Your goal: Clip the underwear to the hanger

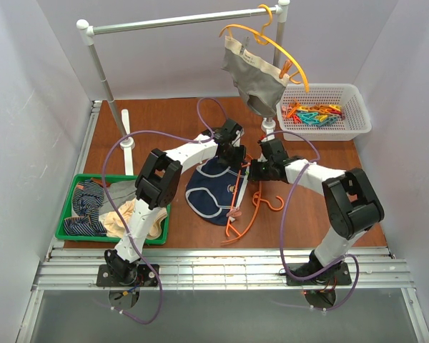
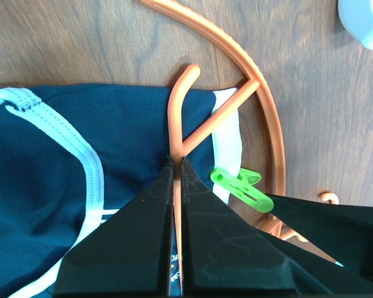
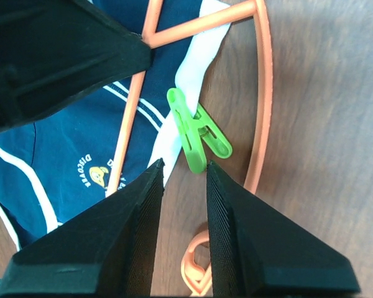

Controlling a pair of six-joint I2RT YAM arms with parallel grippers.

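Navy underwear (image 1: 211,193) with white trim lies on the table under an orange hanger (image 1: 250,221). My left gripper is shut on the hanger's straight bar, over the waistband's upper part. A green clip (image 3: 189,133) lies over the white waistband (image 3: 161,149) between the hanger's bar and curved arm. My right gripper stands open just below the green clip, nothing clearly between its fingers. A pink clip (image 1: 234,213) sits at the hanger's lower part in the top view.
Grey underwear (image 1: 254,78) hangs from a yellow hanger on the white rack (image 1: 182,19). A white basket of clips (image 1: 347,125) stands back right. A green bin of clothes (image 1: 164,232) is at left. Both arms are close together.
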